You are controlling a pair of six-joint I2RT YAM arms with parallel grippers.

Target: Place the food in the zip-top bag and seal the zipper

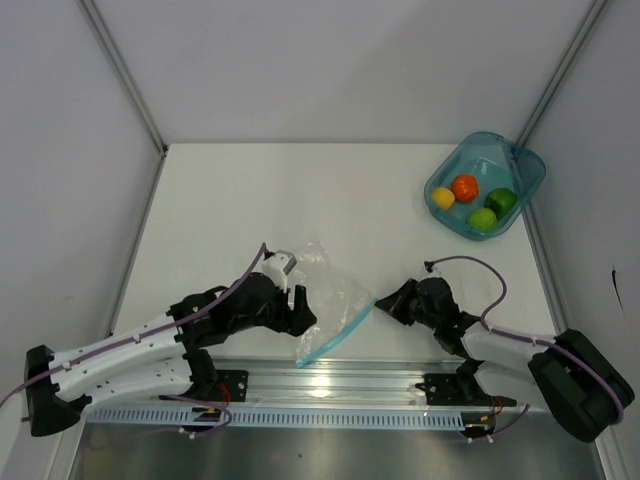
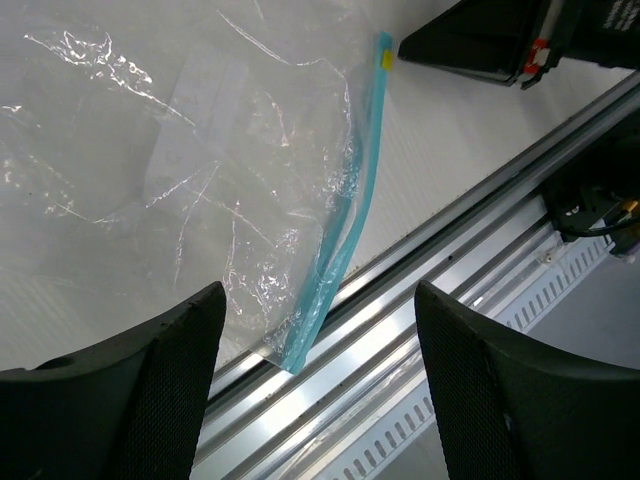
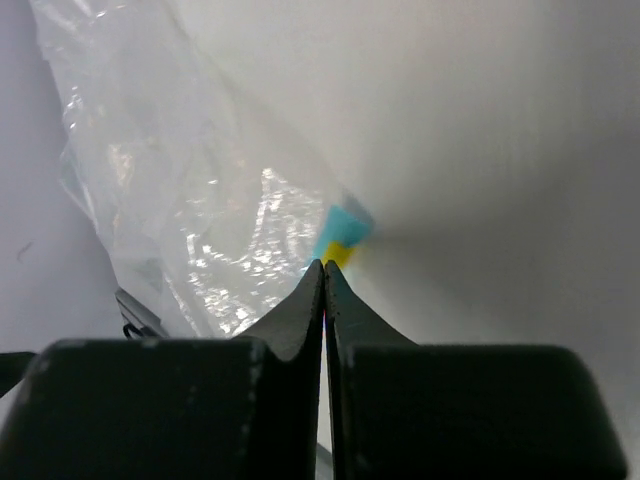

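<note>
A clear zip top bag [image 1: 330, 295] lies flat near the table's front edge, its blue zipper strip [image 2: 372, 150] slanting along the front side. At the strip's right end is a small yellow slider [image 3: 339, 252]. My right gripper is shut with its tips together; the slider shows just beyond them, outside the fingers. Over the strip's near left end, my left gripper stands open with nothing between its fingers. In the top view its tips [image 1: 302, 318] are by the bag's left part.
A blue basket [image 1: 440, 175] at the back right holds a tomato [image 1: 465, 187], a yellow food item [image 1: 443, 198] and green items [image 1: 482, 219]. Metal rails [image 1: 320, 380] run along the front edge. The table's back left is bare.
</note>
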